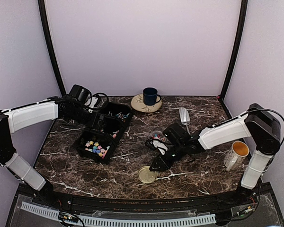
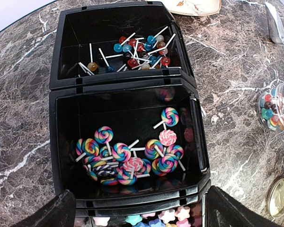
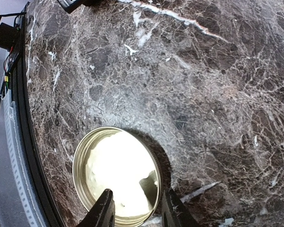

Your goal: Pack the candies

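Note:
A round gold lid (image 1: 147,175) lies flat on the dark marble table. My right gripper stands open at the lid's near right edge, one fingertip over the lid and the other just outside its rim. A clear jar (image 2: 278,105) with coloured candies stands farther back, partly behind the right arm in the top view. Black bins (image 2: 128,204) at the left hold lollipops (image 2: 132,163), small stick candies (image 2: 144,52) and star-shaped candies (image 1: 95,148). Over the bins hangs my left gripper, open with its fingers wide apart and nothing between them.
A blue mug (image 1: 150,96) stands on a cream plate (image 1: 139,107) at the back. A metal scoop (image 1: 184,115) lies behind the right arm, and a white mug (image 1: 236,155) with an orange inside is at the far right. Front-left table is clear.

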